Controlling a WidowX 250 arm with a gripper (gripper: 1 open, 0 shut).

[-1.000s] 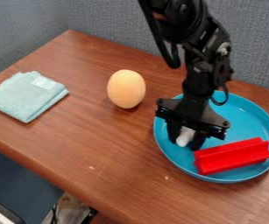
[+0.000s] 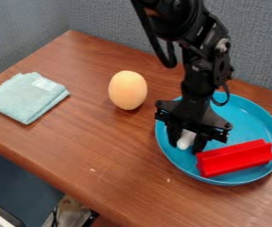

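My black gripper reaches down over the left part of a blue plate, shut on a small white object that is partly hidden by the fingers. A red block lies on the plate, just to the right and front of the gripper.
A pale orange ball lies on the wooden table, left of the plate. A folded pale blue cloth lies at the table's left edge. Grey partitions stand behind. The middle and front of the table are clear.
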